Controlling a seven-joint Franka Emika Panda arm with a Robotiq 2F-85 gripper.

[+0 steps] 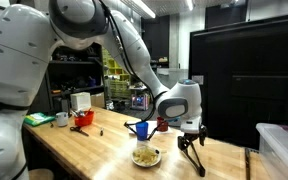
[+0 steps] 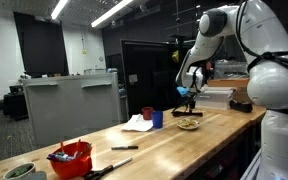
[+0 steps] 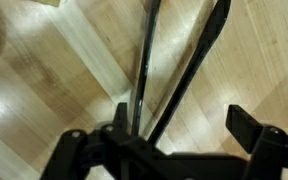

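Black tongs, or a similar two-armed utensil, lie on the wooden table. My gripper is low over their upper part, pointing down. In the wrist view, two slim dark arms of the utensil run down between my open fingers and pass out of sight behind the gripper. Bare tabletop shows between the utensil and the right finger; the left finger is close to the nearer arm. Whether anything touches is hard to tell.
A plate of yellowish food sits left of the gripper, with a blue cup and a red cup behind. A dark stick and a pale bin stand right. A red bowl is farther off.
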